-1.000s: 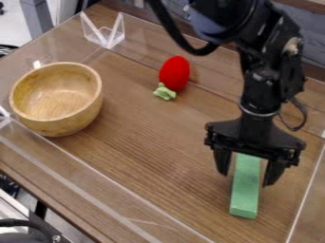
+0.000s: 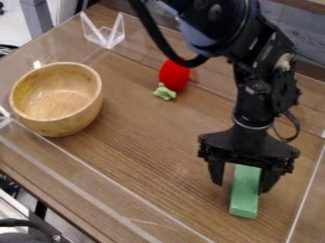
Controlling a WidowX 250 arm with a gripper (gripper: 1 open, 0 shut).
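Note:
My black gripper (image 2: 249,169) is low on the right of the table, open, its fingers either side of the upper part of a long green block (image 2: 244,201). The block lies lengthwise toward the front edge, its lower part uncovered. Whether the fingers touch it is hard to tell.
A wooden bowl (image 2: 53,101) sits at the left. A red object (image 2: 174,74) with a small green piece (image 2: 165,91) lies at the upper middle, partly behind the arm. A clear plastic stand (image 2: 102,30) stands at the back left. The middle front is clear.
The gripper has shifted slightly about the green block, a little left and lower than a moment before. The block looks unmoved.

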